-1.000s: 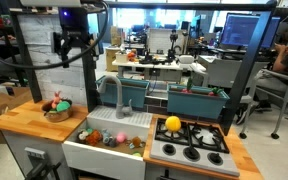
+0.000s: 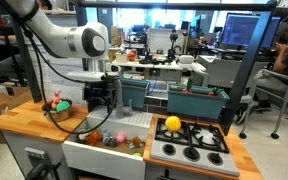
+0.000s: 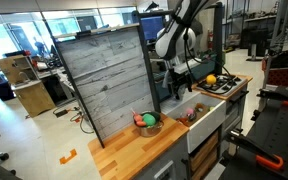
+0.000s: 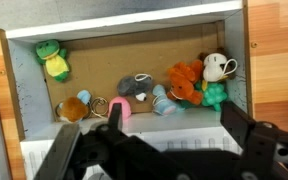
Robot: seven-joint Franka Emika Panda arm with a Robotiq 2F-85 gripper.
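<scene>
My gripper hangs over an open white drawer (image 4: 129, 31), its dark fingers standing apart at the bottom of the wrist view with nothing between them. Small toys lie on the drawer's brown floor: a green frog (image 4: 54, 62) at far left, a brown-headed toy (image 4: 72, 108), a pink one (image 4: 119, 107), a grey one (image 4: 135, 85), an orange one (image 4: 185, 78), a white one (image 4: 215, 67) and a teal-green one (image 4: 215, 94). In exterior view 1 the gripper (image 2: 108, 97) is above the drawer's left part.
A pot of colourful items (image 2: 59, 110) stands on the wooden counter (image 2: 24, 119) to the left. On the right, a yellow ball (image 2: 173, 124) rests on the stove (image 2: 198, 143). A faucet (image 2: 118, 92) rises behind the drawer.
The arm has come down from high at the upper left and shifted right, bringing the gripper low over the drawer. The toys, pot and ball appear unmoved.
</scene>
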